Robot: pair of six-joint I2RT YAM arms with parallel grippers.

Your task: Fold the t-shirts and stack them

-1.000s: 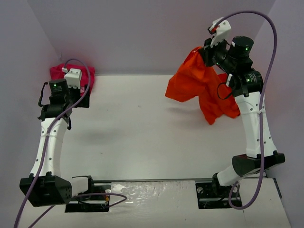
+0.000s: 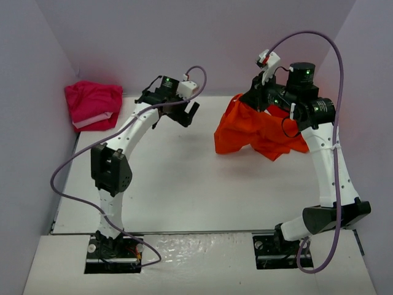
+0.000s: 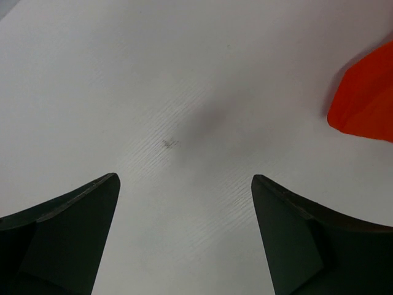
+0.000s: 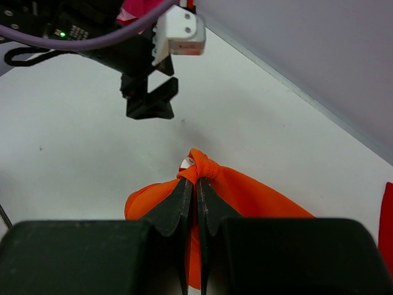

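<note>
An orange-red t shirt (image 2: 236,132) is bunched at the right of the table, partly raised, its lower parts spread on the surface. My right gripper is shut on a gathered fold of it, and cloth bulges above the fingertips in the right wrist view. Over bare table left of the shirt, my left gripper (image 2: 190,115) is open and empty; its fingers (image 3: 67,236) stand wide apart in the left wrist view, where an edge of the orange shirt (image 3: 368,98) shows at the right. A folded pink-red t shirt (image 2: 92,101) lies at the back left.
Red cloth (image 4: 387,227) shows at the right edge of the right wrist view; whether it is a separate shirt, I cannot tell. Walls (image 2: 184,49) close in the back and sides. The middle and front of the white table (image 2: 184,184) are clear.
From beside the pink-red shirt, my left gripper has swung right toward the table's middle. The right gripper has come lower with the orange shirt, and more of the cloth now rests lower.
</note>
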